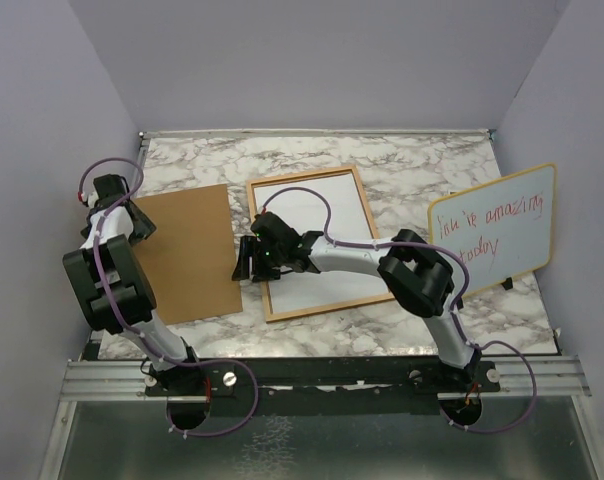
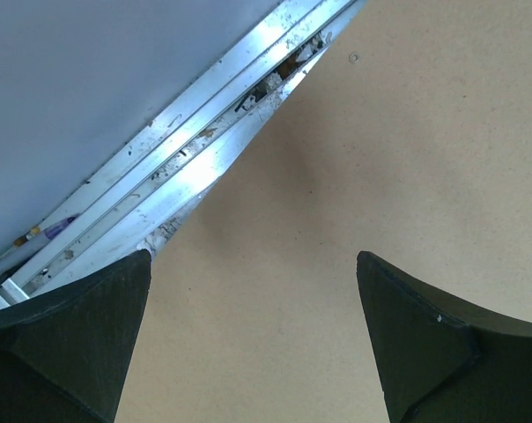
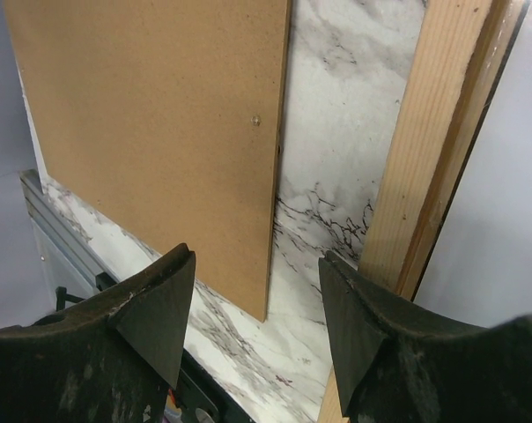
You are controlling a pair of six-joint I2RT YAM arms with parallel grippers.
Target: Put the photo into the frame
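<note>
A brown board (image 1: 188,260) lies at the left. My left gripper (image 1: 127,215) is open over its far-left corner; in the left wrist view its fingers (image 2: 72,344) hang over the board (image 2: 275,220) beside a metal rail. The wooden frame (image 1: 364,190) with a white inner panel (image 1: 312,200) lies in the middle. My right gripper (image 1: 244,255) stands open at the frame's left bar, between it and the board; the right wrist view shows the frame's bar (image 3: 407,176) just right of its fingertips and the board (image 3: 160,132) to the left.
A white sign (image 1: 492,225) with red writing "you're amazing today" stands at the right. Marble table (image 1: 422,150) is clear along the back. A metal rail (image 2: 169,176) and wall border the left edge.
</note>
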